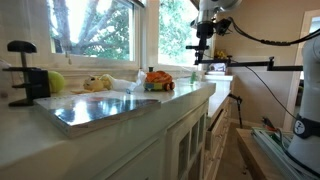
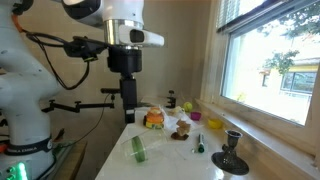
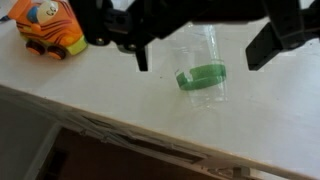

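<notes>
A clear, cup-like object with a green band [image 3: 201,76] is on the white counter, showing between my fingers in the wrist view. Exterior view 2 has this clear object [image 2: 138,149] near the counter's edge, lower than my gripper [image 2: 129,105]. My gripper is open, its dark fingers standing to either side of the clear object in the picture, with nothing held. How far above it they are is hard to judge. From exterior view 1, the gripper [image 1: 201,52] appears over the counter's far end.
An orange toy car [image 3: 55,29] with wheels sits to the left in the wrist view. Along the window side are a yellow plush toy [image 1: 98,83], a green ball [image 1: 56,82] and a dark metal stand [image 2: 232,155]. The counter's front edge [image 3: 150,137] drops off close by.
</notes>
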